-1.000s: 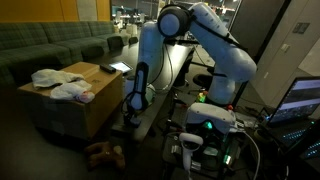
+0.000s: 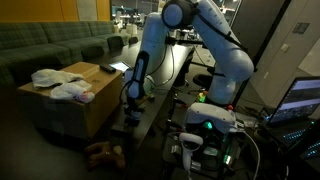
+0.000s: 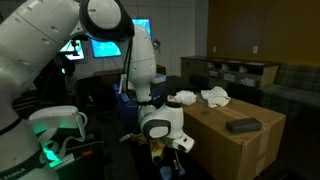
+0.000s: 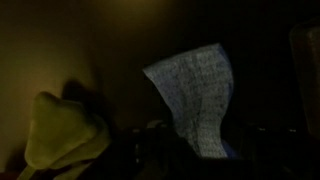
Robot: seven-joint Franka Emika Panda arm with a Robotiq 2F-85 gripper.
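Note:
A blue-grey cloth sticks out from the bottom middle of the wrist view, its lower end between the dark fingers of my gripper. The gripper is shut on it. A yellow-green soft object lies to the left, apart from the cloth. In exterior view 1 my gripper is low over the dark surface beside the brown box. Dim light hides the fingertips and how far the cloth is from the surface.
The brown box stands close to the arm, with white cloths and a dark block on top. A brown object lies in front in exterior view 1. A laptop stands at the right.
The lower arm and gripper have shifted slightly in exterior view 1 and appear a little higher. The box and the things around it have stayed put.

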